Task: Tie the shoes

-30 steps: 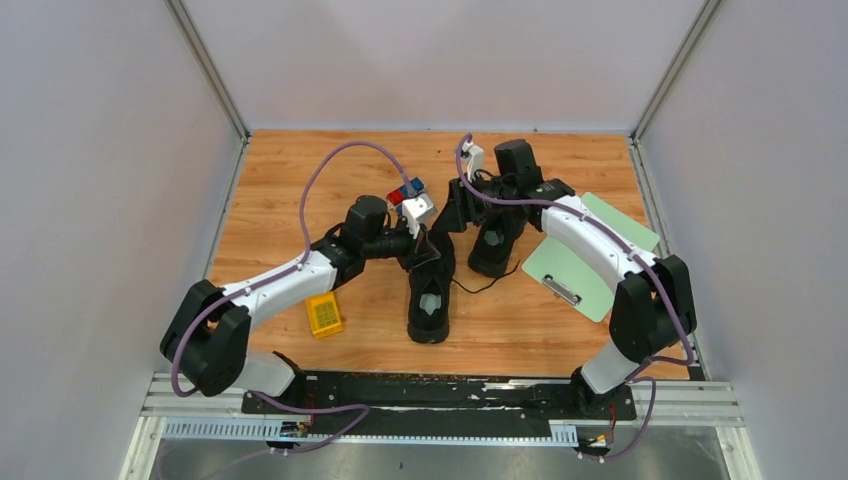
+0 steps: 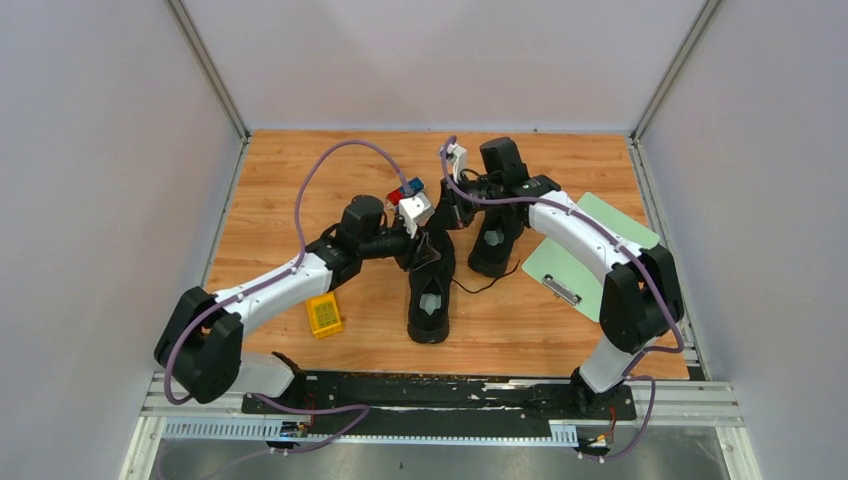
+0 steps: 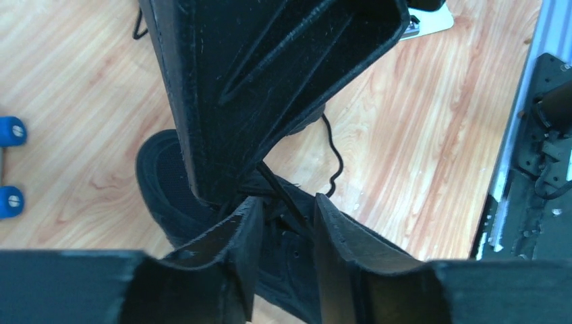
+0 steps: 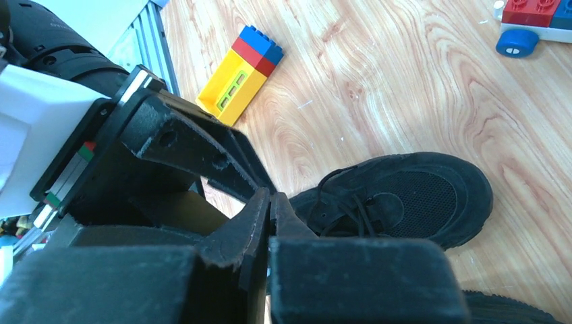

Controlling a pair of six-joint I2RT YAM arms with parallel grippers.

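Observation:
Two black shoes lie on the wooden table, the near shoe (image 2: pixel 429 310) at centre, the other (image 2: pixel 488 258) right of it. My left gripper (image 2: pixel 418 258) is low over the near shoe's lacing; its fingertips (image 3: pixel 324 216) stand part open, with a dark lace (image 3: pixel 283 196) passing at them; whether they hold it I cannot tell. My right gripper (image 2: pixel 452 215) is just above and behind the left one, shut, with no clear item between its fingertips.
A yellow brick piece (image 2: pixel 325 316) lies front left, a red-blue toy (image 2: pixel 394 196) behind the left arm. A green clipboard (image 2: pixel 575 275) lies right. The front centre-right table is clear.
My right gripper has moved slightly left and up in the top view, its arm swinging along. The left arm has shifted only slightly. The shoes have not visibly moved.

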